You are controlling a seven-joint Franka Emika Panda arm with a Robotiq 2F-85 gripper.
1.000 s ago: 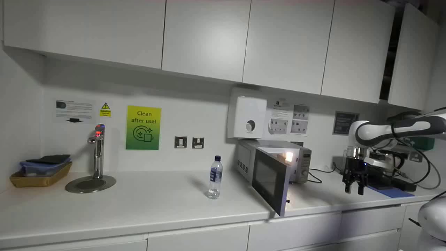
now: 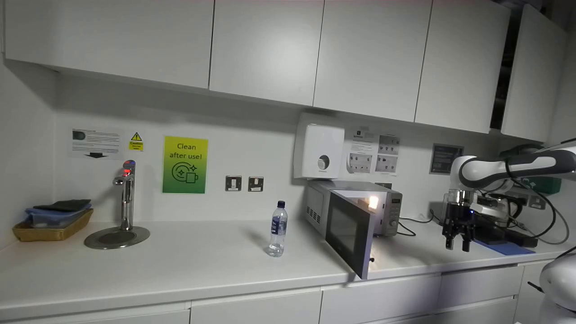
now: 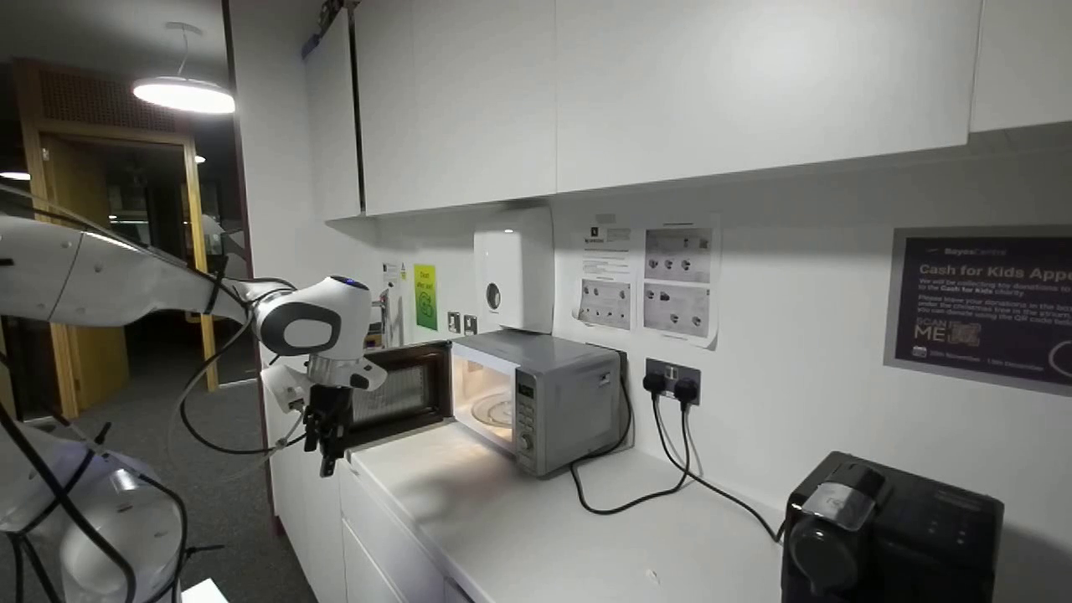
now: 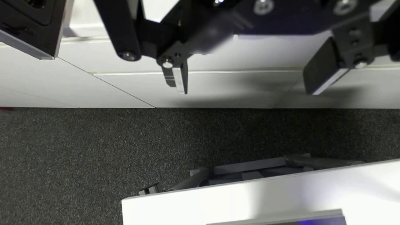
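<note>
My gripper is open, its two fingers wide apart and nothing between them; cabinet fronts and floor show below. In exterior view 1 the gripper (image 2: 457, 249) points down, to the right of the microwave (image 2: 391, 213). The microwave door (image 2: 349, 235) stands swung out, and the lit inside with its glass turntable (image 3: 494, 409) shows in exterior view 2. From that side, the gripper (image 3: 327, 471) hangs by the counter's front edge, overlapping the door's outer end in the picture. A clear bottle with a blue label (image 2: 278, 229) stands upright left of the door.
A tap (image 2: 127, 200) and a basket (image 2: 54, 229) are at the counter's left. A black coffee machine (image 3: 894, 533) stands at the far right, with power cables (image 3: 628, 502) along the wall. Counter left of the bottle is clear.
</note>
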